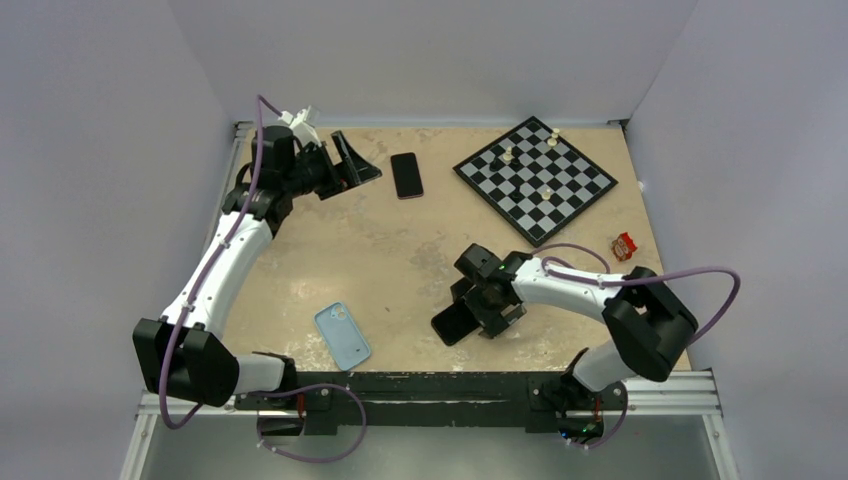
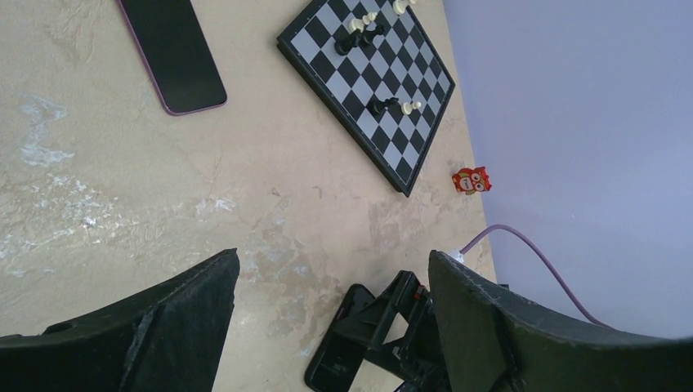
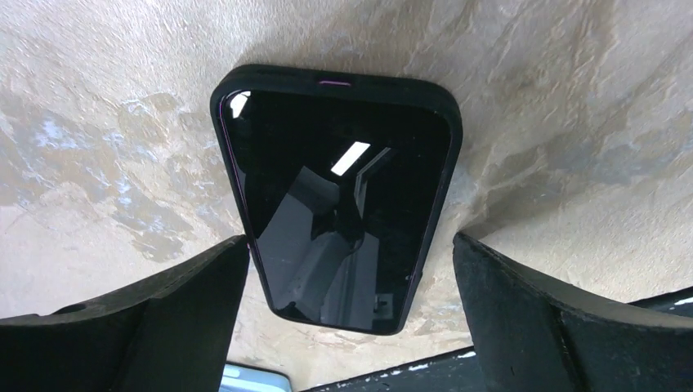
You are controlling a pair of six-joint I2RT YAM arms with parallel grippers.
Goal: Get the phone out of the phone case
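Note:
A phone in a black case lies screen up near the table's front edge. The case's raised rim runs around the dark, glossy screen. Over it, my right gripper stands open, one finger close to the phone's left side and the other clear of its right side. In the top view the right arm covers the phone's far right part. High at the left, my left gripper hangs open with nothing between its fingers.
Another dark phone lies uncased at the back. A light blue phone case rests front left. At the back right are a chessboard with several pieces and a small red object. The table's centre is clear.

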